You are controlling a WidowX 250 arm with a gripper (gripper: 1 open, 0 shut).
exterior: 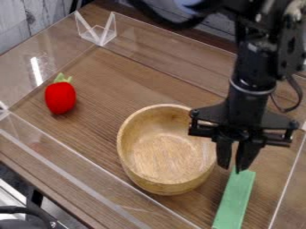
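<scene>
My gripper (242, 152), black, hangs at the right over the bowl's right side and the area above the green strip; it looks shut, with nothing visible between its fingers. A tan bowl (158, 152) sits in the middle of the wooden surface, its right part partly behind the gripper. A flat green object (235, 201) lies at the lower right, below the fingertips. A red strawberry-like object (61, 95) rests at the left.
The wooden table (131, 67) is clear behind the bowl, but a white frame-like object stands between the red object and the back. Dark cables or frame parts run along the lower left edge.
</scene>
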